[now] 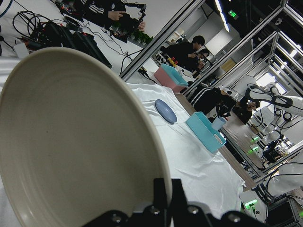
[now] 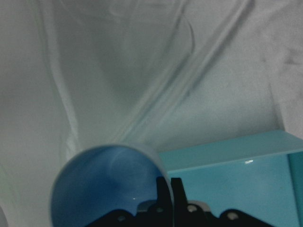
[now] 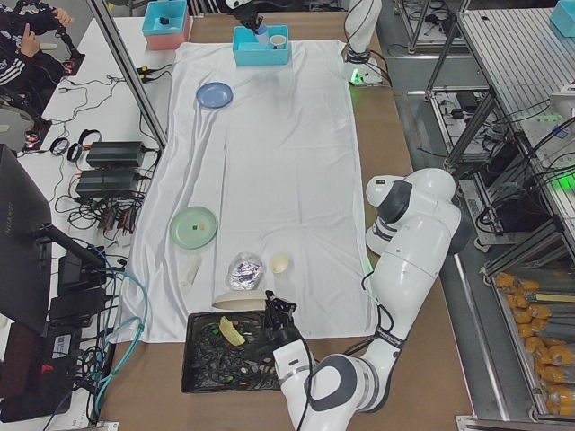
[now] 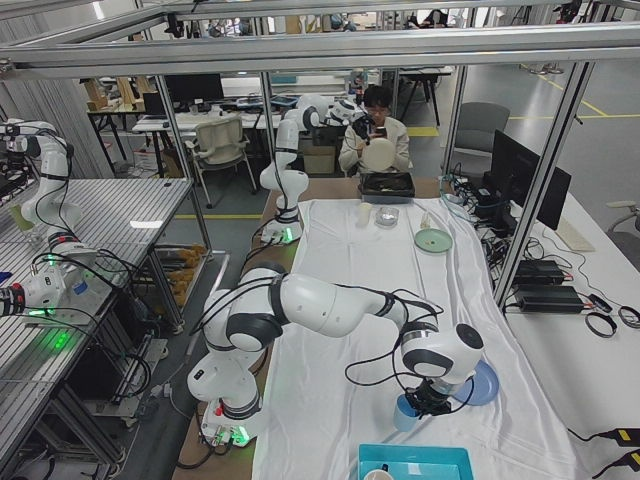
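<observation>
My left gripper (image 3: 277, 314) is shut on the rim of a cream plate (image 1: 75, 132), held tilted over a black tray (image 3: 202, 359) with a yellow piece (image 3: 231, 332) in it. In the right wrist view my right gripper is shut on the rim of a blue cup (image 2: 104, 184), above the white cloth beside a turquoise bin (image 2: 241, 175). A white cup (image 3: 279, 42) stands in that bin.
On the cloth are a blue plate (image 3: 215, 94), a green plate (image 3: 193, 227), a foil-covered item (image 3: 244, 271), a cream cup (image 3: 279, 264) and a pale thin object (image 3: 191, 269). The middle of the cloth is clear.
</observation>
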